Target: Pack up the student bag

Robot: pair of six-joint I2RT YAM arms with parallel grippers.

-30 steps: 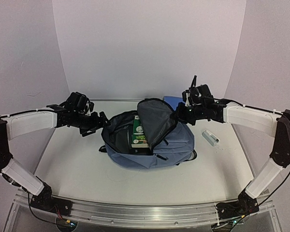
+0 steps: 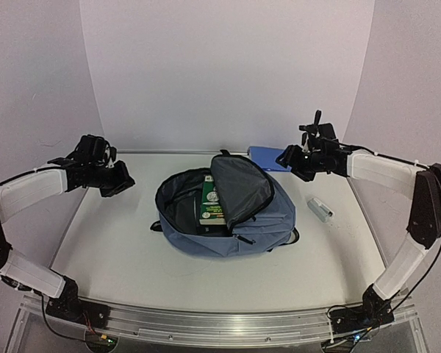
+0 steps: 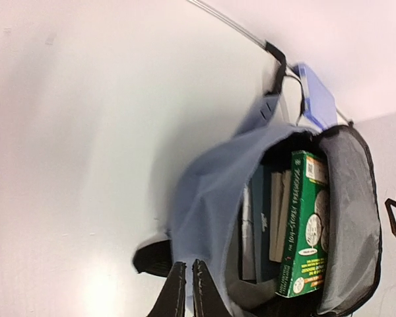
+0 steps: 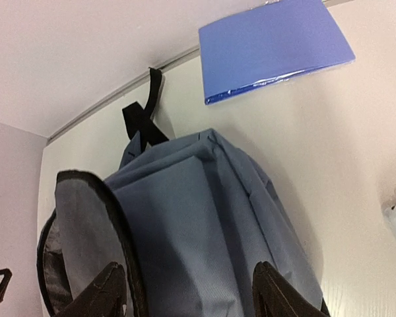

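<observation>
A blue-grey backpack (image 2: 206, 245) lies unzipped in the middle of the table, its grey-lined flap (image 2: 242, 191) folded to the right. Inside stands a green book (image 3: 305, 224); beside it, thinner books or folders (image 3: 276, 216) are visible. My left gripper (image 2: 128, 182) hovers left of the bag, clear of it. Its fingers (image 3: 175, 290) are close together with nothing between them. Up and right of the flap, my right gripper (image 2: 291, 168) is open and empty; its fingers (image 4: 111, 290) are wide apart over the bag in the right wrist view.
Behind the bag on the right lies a flat blue folder or notebook (image 4: 274, 49). A small pale, see-through item (image 2: 320, 209) rests right of the bag. The table (image 2: 117, 257) is bare at the left and front.
The left gripper drew back left from the bag's left rim. My right gripper moved from the flap's edge to the back and right. The flap leans a little farther right.
</observation>
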